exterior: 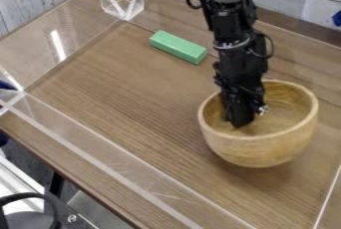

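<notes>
A wooden bowl [260, 143] sits on the table at the right. My black gripper [242, 114] reaches down into it from above, its tips low inside at the bowl's left half, near the rim. The fingertips are dark and partly hidden by the bowl; the gripper looks shut, and I cannot make out anything between the fingers.
A green block [177, 46] lies on the table [120, 114] left of the arm. A clear angular object [122, 1] is at the back left. The middle and left of the table are clear; the table edge runs along the lower left.
</notes>
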